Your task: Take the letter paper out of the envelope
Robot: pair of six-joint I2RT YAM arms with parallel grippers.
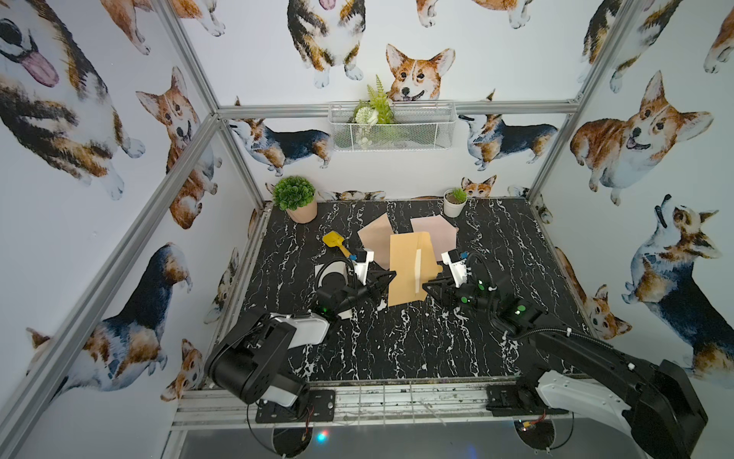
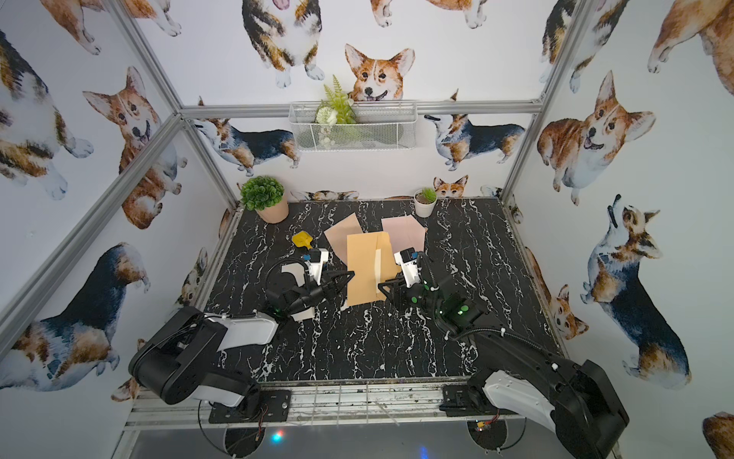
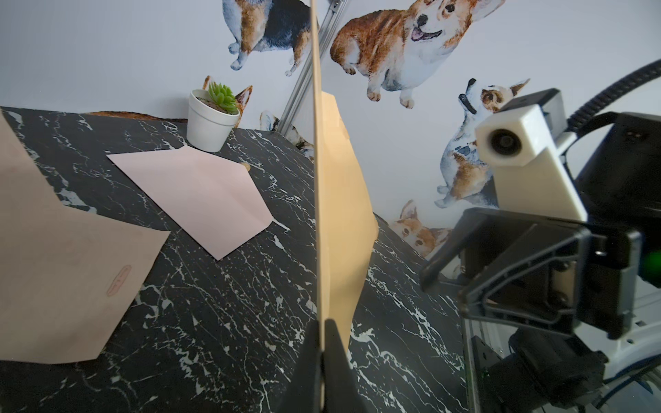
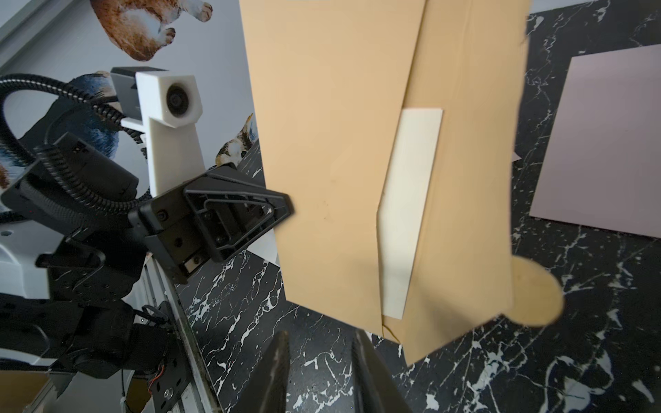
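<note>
A tan envelope (image 1: 403, 264) stands up off the table between my two arms, its flap side folded out to the right. My left gripper is shut on the envelope's left edge, seen nearly edge-on in the left wrist view. From the envelope's opening a narrow strip of white letter paper (image 4: 410, 213) shows; the rest of the sheet is hidden inside. Close by on the right, my right gripper is open, its fingertips apart with only dark table seen between them. The paper lies beyond and above those fingers in the right wrist view.
Flat on the table behind are a brownish envelope (image 1: 374, 233) and a pink one (image 1: 437, 233). A yellow scoop (image 1: 334, 240) and a partly hidden white item lie near the left arm. Potted plants (image 1: 300, 200) stand at the back; the front table is clear.
</note>
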